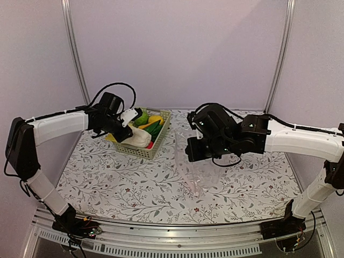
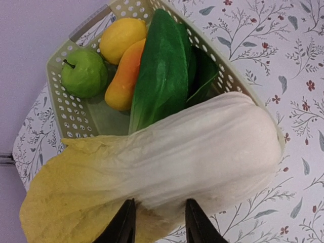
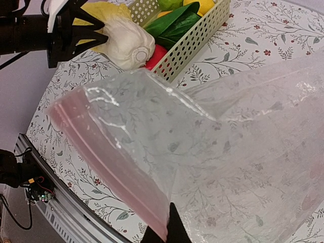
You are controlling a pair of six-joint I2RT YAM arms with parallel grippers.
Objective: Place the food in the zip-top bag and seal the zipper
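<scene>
A pale cabbage with yellow leaves (image 2: 212,147) lies across the near side of the food basket, its white end over the rim. My left gripper is at the cabbage, fingers apart on either side of part of it; whether both touch it is unclear. A clear zip top bag with a pink zipper band (image 3: 106,152) hangs with its mouth slanting toward the left. My right gripper is shut on the bag's edge at the lower end of the pink band. In the top view the bag (image 1: 199,174) hangs below the right gripper.
The perforated basket (image 1: 141,152) also holds a green apple (image 2: 84,73), a lemon (image 2: 121,39), an orange-yellow mango (image 2: 124,81), dark green leaves (image 2: 161,66) and something red (image 3: 157,55). Bare patterned tabletop (image 1: 123,188) lies in front of the basket.
</scene>
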